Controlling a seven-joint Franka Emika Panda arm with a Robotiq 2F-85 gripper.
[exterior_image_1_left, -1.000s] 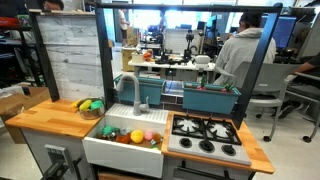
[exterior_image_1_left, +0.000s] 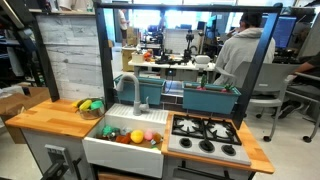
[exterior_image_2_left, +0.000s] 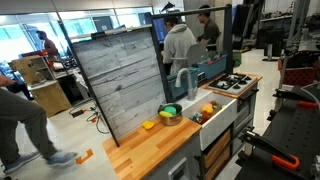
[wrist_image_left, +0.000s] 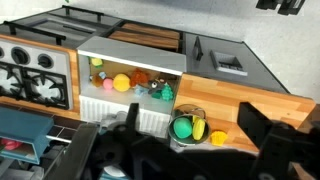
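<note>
My gripper stands open in the wrist view, its two dark fingers wide apart and nothing between them. Below it, seen from above, a metal bowl (wrist_image_left: 174, 133) with green and yellow items sits on the wooden counter (wrist_image_left: 258, 101). Beside the bowl lies a separate yellow item (wrist_image_left: 218, 138). The white sink (wrist_image_left: 96, 105) holds several colourful toy foods, among them an orange-yellow ball (wrist_image_left: 121, 82). In exterior view 1, part of the dark arm (exterior_image_1_left: 38, 45) shows at upper left; the fingertips cannot be made out there.
A stove (exterior_image_1_left: 207, 135) with black grates is set into the counter right of the sink. The grey faucet (exterior_image_1_left: 136, 92) rises behind the sink. Blue bins (exterior_image_1_left: 209, 99) hang along the back, and a whitewashed panel (exterior_image_2_left: 122, 82) borders the counter. Wood, bare but for the yellow item, surrounds the bowl.
At the upper left of exterior view 1, more of the dark arm has come into view. The bowl, the sink's contents and the stove look unmoved.
</note>
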